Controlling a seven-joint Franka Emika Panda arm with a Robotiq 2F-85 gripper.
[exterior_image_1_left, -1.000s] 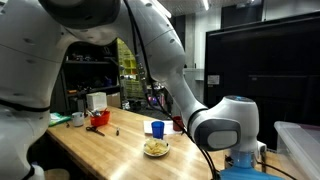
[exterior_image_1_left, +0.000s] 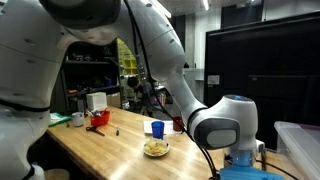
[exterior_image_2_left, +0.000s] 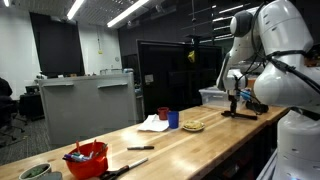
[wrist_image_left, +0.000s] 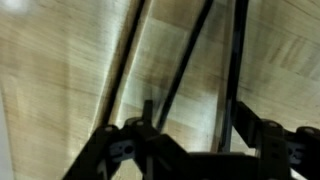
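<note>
Long thin dark strips (wrist_image_left: 183, 68) lie over the pale wooden table in the wrist view; whether they are cables or parts of a tool I cannot tell. At the bottom of that view, the fingers of my gripper stand apart, with the dark strips running toward the gap between them. Nothing is visibly clamped. At the table's far right end in exterior view 2, my gripper (exterior_image_2_left: 236, 104) is low over the surface, close to a dark object (exterior_image_2_left: 240, 115). In exterior view 1 the fingers are out of sight below the arm's blue wrist part (exterior_image_1_left: 245, 173).
A white plate (exterior_image_1_left: 156, 147) of yellowish chips and a blue cup (exterior_image_1_left: 158, 129) stand mid-table, near a red cup (exterior_image_2_left: 163, 112) and white paper (exterior_image_2_left: 152, 123). Farther off are a red basket (exterior_image_2_left: 87, 157) and a dark-handled tool (exterior_image_2_left: 124, 168). A clear bin (exterior_image_1_left: 298, 140) borders the arm.
</note>
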